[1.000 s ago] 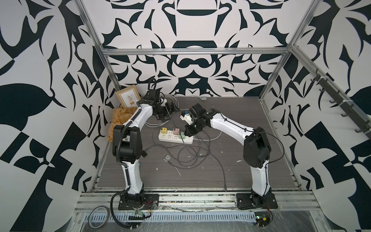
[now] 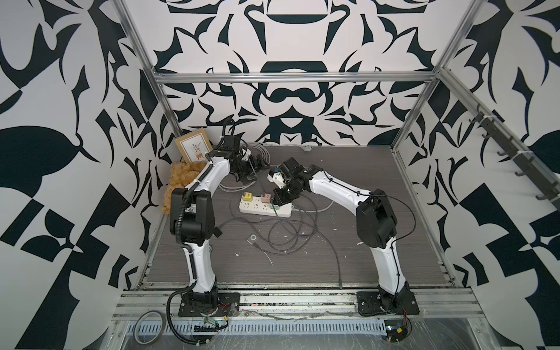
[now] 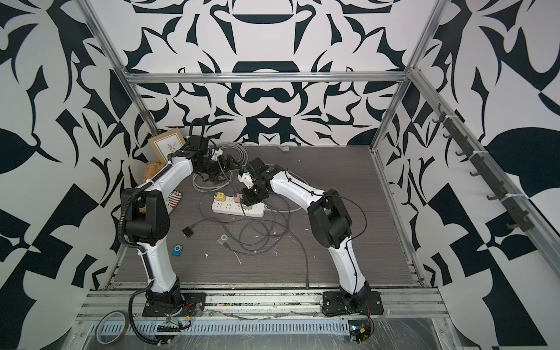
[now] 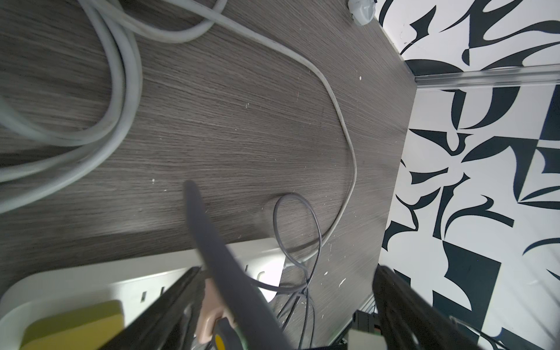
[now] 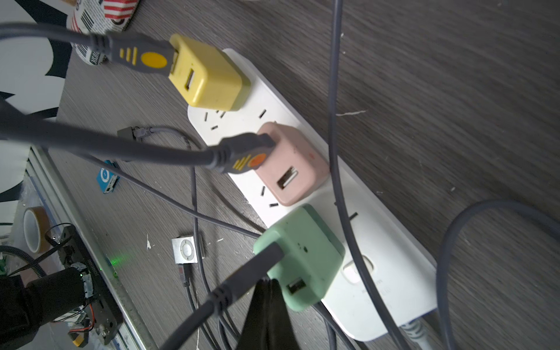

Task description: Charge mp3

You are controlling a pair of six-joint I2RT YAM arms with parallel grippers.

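Observation:
A white power strip (image 2: 249, 205) bears a yellow adapter (image 5: 210, 73), a pink adapter (image 5: 294, 163) and a green adapter (image 5: 303, 253), each with a grey cable plugged in. My right gripper is shut beside the green adapter, close to its cable (image 5: 233, 285); nothing shows between the fingers. Behind the strip, my left gripper stands open, a blurred cable (image 4: 224, 262) passing between its fingers. A silver mp3 (image 5: 185, 249) with a cable attached lies in front of the strip. A blue mp3 (image 3: 176, 249) lies at the left front.
Loops of dark cable (image 2: 315, 220) spread in front of the strip. A thick grey cable coil (image 4: 122, 99) lies behind it. A picture frame (image 2: 193, 145) and brown plush (image 2: 179, 178) stand at the left. A small dark block (image 3: 187, 231) ends one cable. The table's right side is clear.
My right arm has shifted left, bringing its gripper from the right of the green adapter up against it. The left arm and the strip have kept still.

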